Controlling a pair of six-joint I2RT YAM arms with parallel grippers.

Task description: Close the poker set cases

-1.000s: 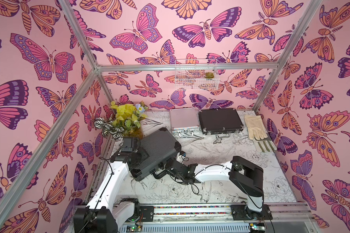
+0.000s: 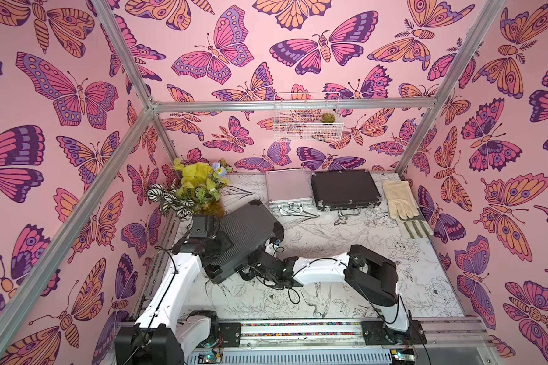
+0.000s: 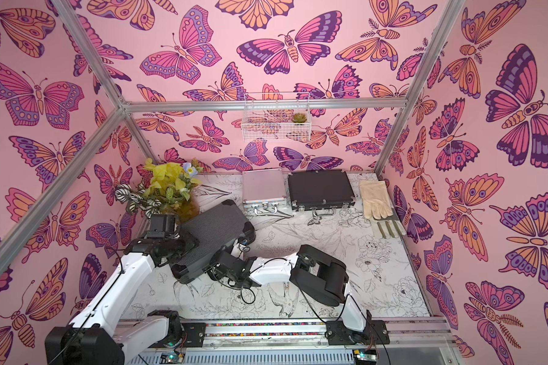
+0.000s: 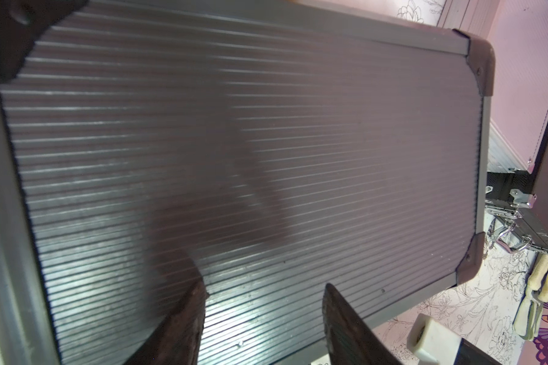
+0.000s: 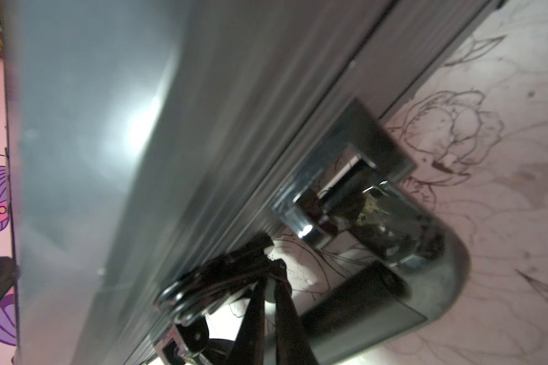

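Observation:
The dark ribbed poker case [image 2: 249,228] lies angled at the left of the table, its lid down. In the left wrist view its lid [image 4: 347,164] fills most of the frame. My left gripper is over the lid, its two fingers apart with ribbed lid showing between; whether they press on it cannot be told. In the right wrist view my right gripper is shut, pointing in near the case's front side, beside the black handle [image 5: 359,316]. Nothing shows between its fingers. A metal handle mount [image 5: 304,206] and the seam are visible there.
A pinkish silver case [image 2: 288,185] and a black case [image 2: 346,188], both shut, stand along the back. Work gloves [image 2: 400,199] lie at the back right. A flower pot [image 2: 198,185] stands close behind the dark case. The table's right half is mostly clear.
My right gripper has moved left along the front of the dark case, towards the handle. The left arm and the case look unmoved.

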